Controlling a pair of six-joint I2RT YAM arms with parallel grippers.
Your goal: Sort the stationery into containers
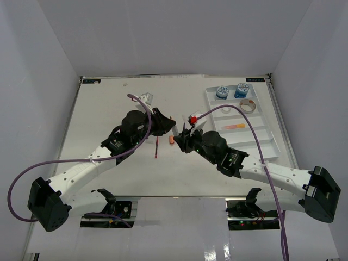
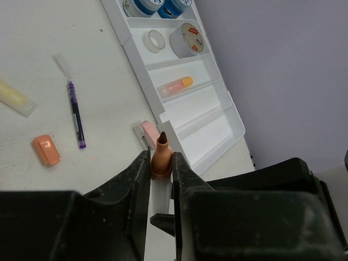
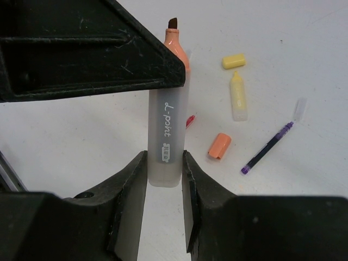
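An uncapped marker with an orange tip and grey "d-point" body is held upright between both grippers, above the table's middle. My left gripper is shut on its upper end; my right gripper is shut on its lower body. Below lie an orange cap, a yellow marker, a yellow cap, a purple pen with a clear cap nearby, and a partly hidden red pen.
A white compartment organiser at the right holds two blue jars, tape rolls and an orange-capped item. The table's left part is mostly clear.
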